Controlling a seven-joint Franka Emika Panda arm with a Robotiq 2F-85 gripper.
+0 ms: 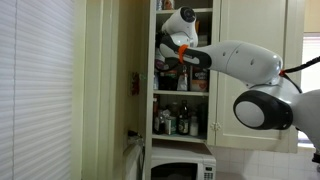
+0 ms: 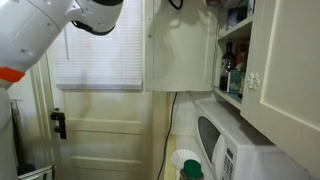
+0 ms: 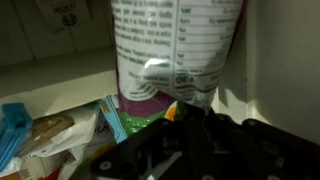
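A container with a white, text-covered label [image 3: 175, 45] and a purple lower band fills the top middle of the wrist view. My gripper is shut on this container at its lower right edge; the dark fingers are partly in shadow. In exterior view 1 the arm [image 1: 222, 57] reaches into the upper part of the open cupboard, where the gripper end is small and dark against the shelf contents. Exterior view 2 shows only part of the arm [image 2: 45, 30], without the gripper.
Several packets, among them a blue one [image 3: 14, 130], lie below the container in the wrist view. Jars [image 1: 182, 125] stand on the lower shelf above a microwave [image 1: 180, 162]. The cupboard door [image 1: 255, 110] hangs open on the left. A green-lidded jar [image 2: 192, 169] sits near the microwave.
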